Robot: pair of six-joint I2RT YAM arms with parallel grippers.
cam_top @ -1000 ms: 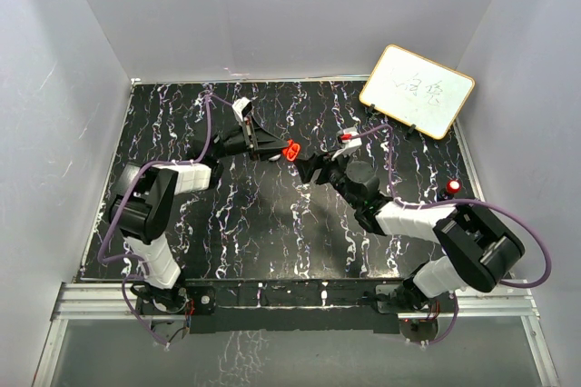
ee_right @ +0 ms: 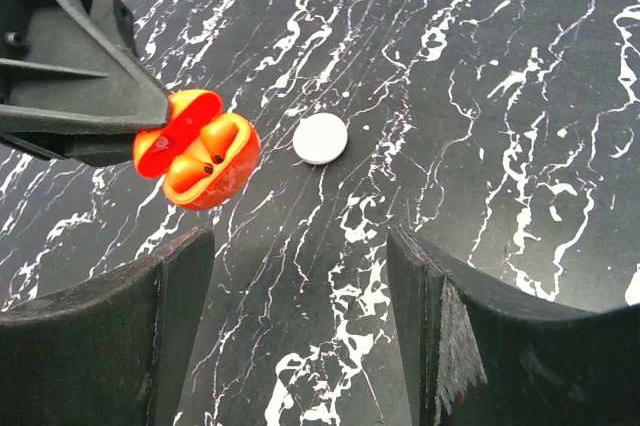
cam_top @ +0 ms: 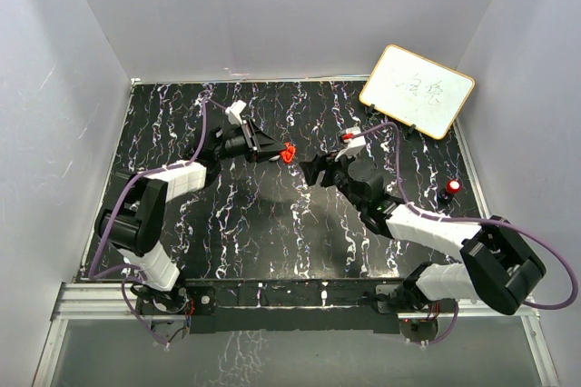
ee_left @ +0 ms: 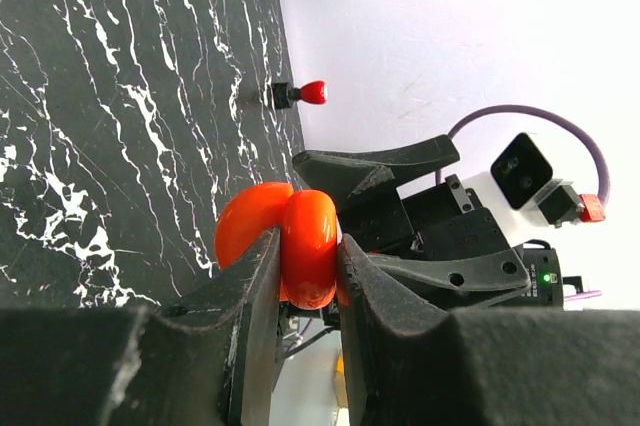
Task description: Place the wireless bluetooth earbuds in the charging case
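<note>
The orange-red charging case (cam_top: 288, 153) hangs above the table, and my left gripper is shut on it. In the right wrist view the case (ee_right: 205, 151) has its lid raised, with two hollows and small dark spots inside; I make out no earbud in them. My right gripper stands open just to the right of the case and lower in that view, its fingers (ee_right: 185, 281) wide apart with only tabletop between them. I cannot pick out any loose earbud.
A white round piece (ee_right: 321, 138) lies on the black marbled table beyond the right fingers. At the right edge stands a red-topped black object (cam_top: 448, 190). A whiteboard (cam_top: 417, 90) leans at the back right. The front middle of the table is clear.
The right gripper has drawn back slightly to the right, and its elbow has swung outward and down. My left gripper and the case have shifted a little left, widening the gap.
</note>
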